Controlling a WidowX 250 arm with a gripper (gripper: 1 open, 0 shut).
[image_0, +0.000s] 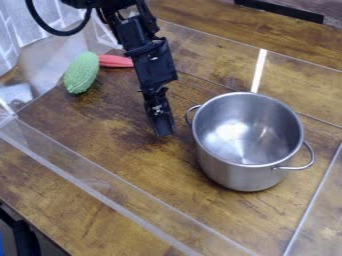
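My black gripper (158, 118) hangs low over the wooden table, its tips just left of the steel pot's handle; whether it is open or shut is hard to make out. The large steel pot (249, 141) with two side handles stands empty on the right. A light green, corn-shaped object (80, 73) lies at the upper left, and a red object (114, 61), partly behind my arm, lies beside it.
Clear plastic walls (126, 195) border the work area. Bare wood (114, 150) is free in the lower left and middle. A cable loops over the top left.
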